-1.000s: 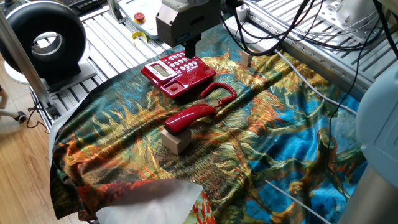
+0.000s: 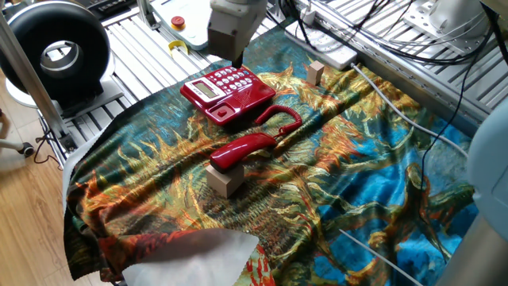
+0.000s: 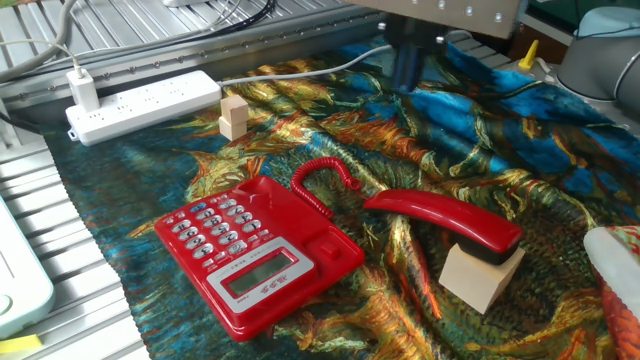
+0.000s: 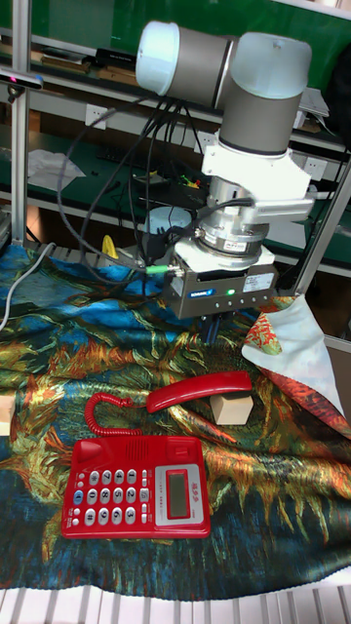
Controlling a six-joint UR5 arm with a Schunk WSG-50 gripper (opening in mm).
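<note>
The red telephone base (image 3: 225,270), with grey keys and a small display, lies on the patterned cloth. Its red handset (image 3: 450,214) is off the base, one end propped on a pale wooden block (image 3: 481,275) and the other toward the curled cord (image 3: 318,180). In exterior view 1 my gripper (image 2: 237,63) is above and beyond the keypad; exterior view 2 shows the gripper (image 3: 406,70) high at the back, pointing down. Its dark fingers appear together as one narrow shape, and nothing shows between them. The handset and base are clear of it.
Small wooden blocks (image 3: 233,117) stand near a white power strip (image 3: 145,107) with a plug in it. A cable crosses the cloth's far side. The cloth is wrinkled, with a corner folded over (image 2: 194,258). Open cloth lies around the handset.
The gripper's tip is slightly higher and a little further left in exterior view 1 than about a second ago. Cables at the arm have swung with it. Telephone, handset and blocks have stayed put.
</note>
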